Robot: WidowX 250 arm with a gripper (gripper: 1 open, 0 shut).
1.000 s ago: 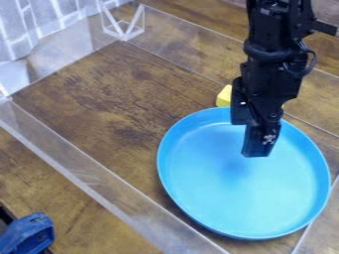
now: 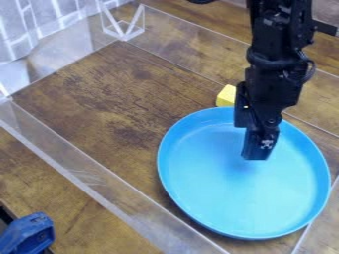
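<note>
My black gripper [image 2: 255,133] hangs from the top right over the back part of a blue plate [image 2: 241,191]. Its fingertips are low over the plate, and the view does not show clearly whether they are open or shut. Behind the gripper, at the plate's back edge, a yellow block [image 2: 225,96] is partly hidden by it.
A clear plastic barrier [image 2: 106,198] runs diagonally along the left of the wooden surface [image 2: 99,94]. A blue object [image 2: 27,236] lies at the bottom left. A clear plastic brace [image 2: 122,22] stands at the back left. The wood left of the plate is clear.
</note>
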